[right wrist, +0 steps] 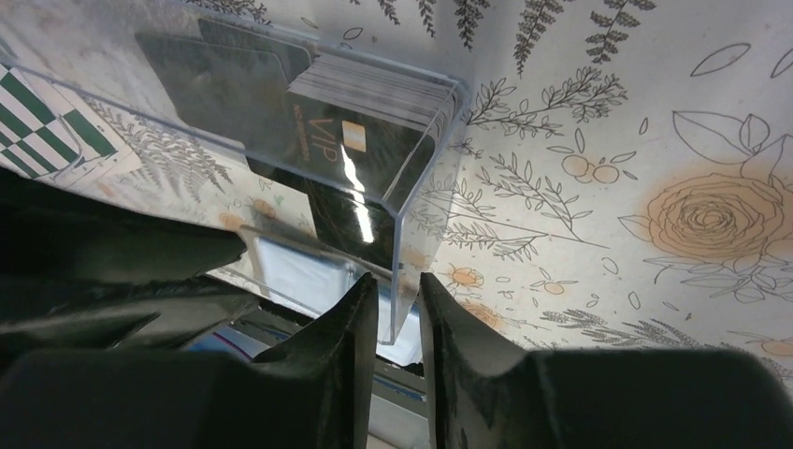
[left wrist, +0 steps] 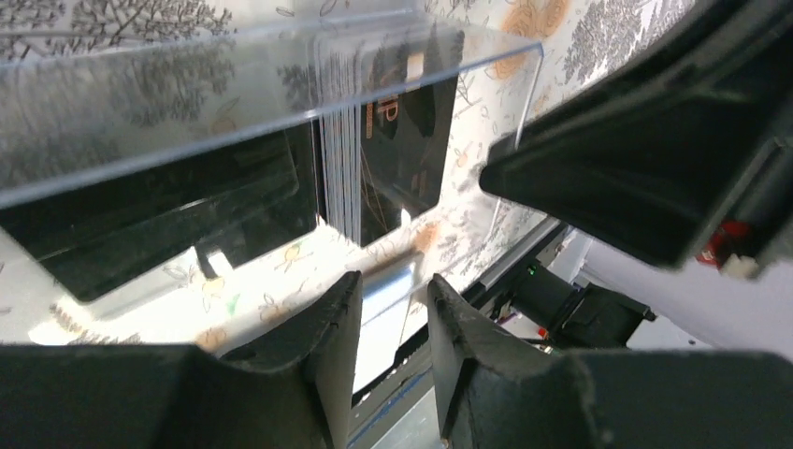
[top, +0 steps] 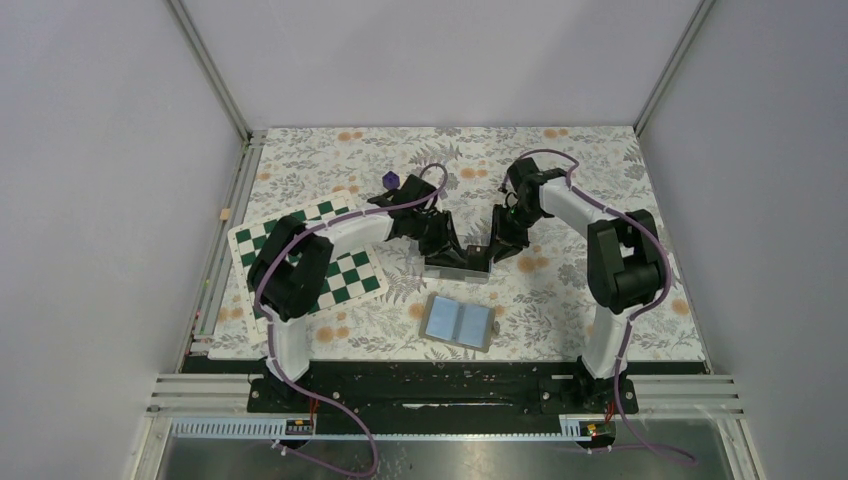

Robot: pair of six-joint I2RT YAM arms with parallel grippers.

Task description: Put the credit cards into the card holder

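Note:
A clear box (top: 455,274) stands in the middle of the table with black cards (top: 478,254) inside. In the right wrist view one upright card (right wrist: 327,131) reads VIP, with a stack behind it; another dark card (left wrist: 178,206) leans to the side in the left wrist view. My left gripper is partly open at the box, nothing seen between its fingers. At the box's right end my right gripper is partly open, with the clear wall edge (right wrist: 394,313) between its fingers. The open card holder (top: 457,345), with pale blue pockets, lies in front.
A green-and-white checkered board (top: 352,281) lies at the left, partly under the left arm. A small dark-blue object (top: 390,180) sits behind the left gripper. Patterned table at the back and right is free.

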